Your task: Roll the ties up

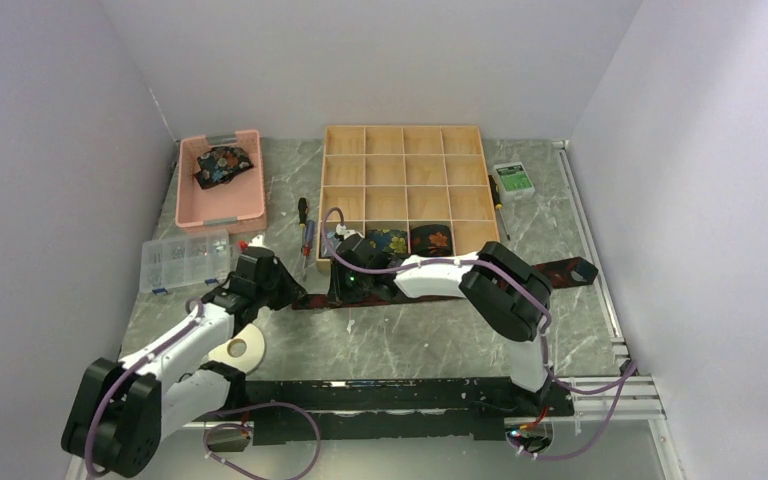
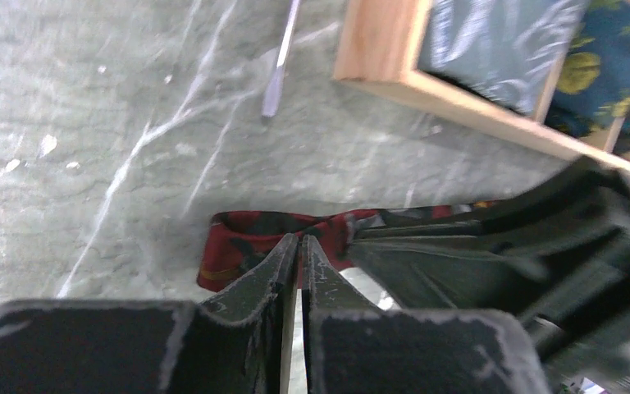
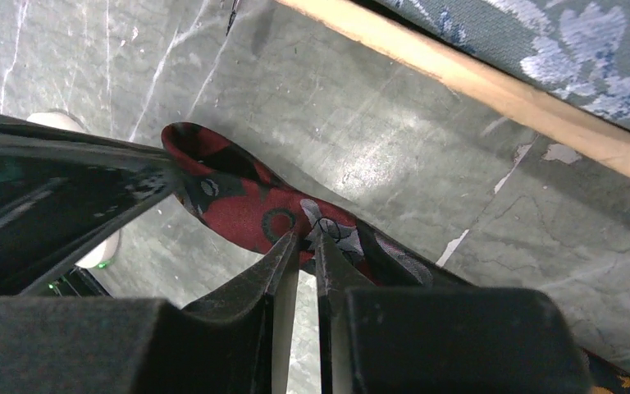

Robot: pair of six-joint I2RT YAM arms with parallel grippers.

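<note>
A long dark red patterned tie (image 1: pixel 566 271) lies across the table in front of the wooden box, partly hidden under my right arm. Its left end (image 2: pixel 234 250) is doubled over into a flat fold. At that end, my left gripper is over the cloth, its fingers parted by a narrow gap. Just to the right, my right gripper is low over the folded part, also with a slim gap between its fingertips. Neither view clearly shows cloth pinched. In the top view, the fingertips are largely hidden by the grippers' own bodies.
The divided wooden box (image 1: pixel 403 170) stands behind, rolled ties in its front row. At left are a pink basket (image 1: pixel 188 200) holding dark cloth, a clear case (image 1: pixel 175 265) and a tape roll (image 1: pixel 250 357). Screwdrivers (image 1: pixel 309 233) lie left of the box. The front table has the tie and the tape roll on it.
</note>
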